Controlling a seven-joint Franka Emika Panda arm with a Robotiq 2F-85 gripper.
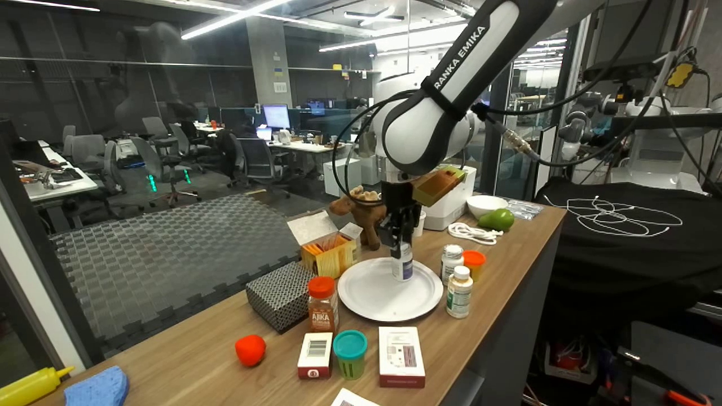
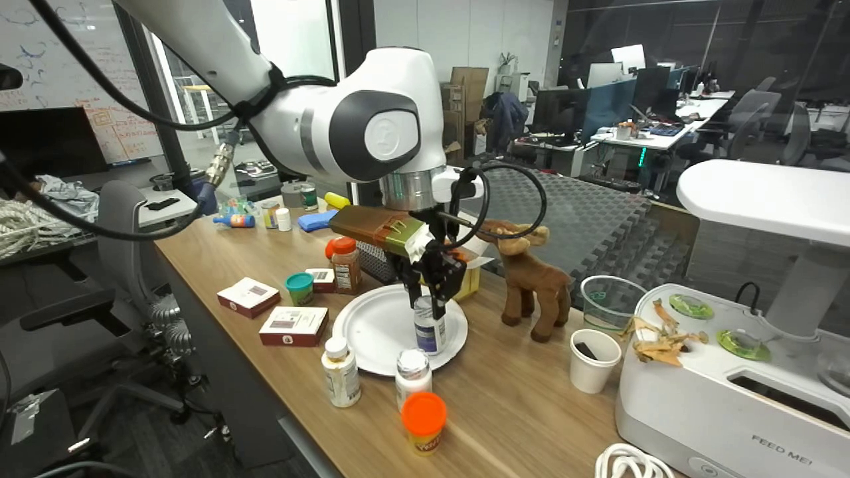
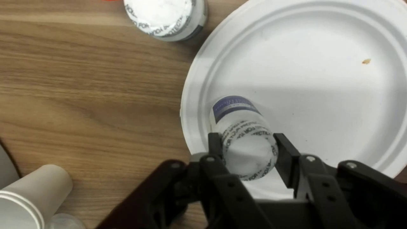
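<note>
My gripper is shut on a white bottle with a purple label band and printed seal around its cap. In the wrist view one finger lies along each side of the cap. The bottle stands nearly upright over the right part of a round white plate; whether its base rests on the plate or hangs just above it, I cannot tell. Apart from a small brown crumb, the plate's surface looks bare.
Beside the plate stand a white bottle, another white-capped bottle and an orange-lidded tub. A red-lidded jar, patterned box and tea box crowd its other side. The plush moose stands behind.
</note>
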